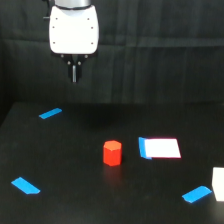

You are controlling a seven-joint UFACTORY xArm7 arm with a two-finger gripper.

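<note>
High at the upper left, my gripper (74,72) hangs below its white body (74,32), in front of the dark backdrop. Its fingers are small and dark there, so whether they are apart or together does not show. A red block (112,153) with a six-sided outline rests near the middle of the black table, well below the gripper and somewhat to its right. Nothing touches the block.
A white rectangle (163,148) with a blue left edge lies right of the block. Blue strips lie at left rear (50,113), left front (25,186) and right front (196,194). A white object (219,182) is cut off at the right edge. Around the block the table is clear.
</note>
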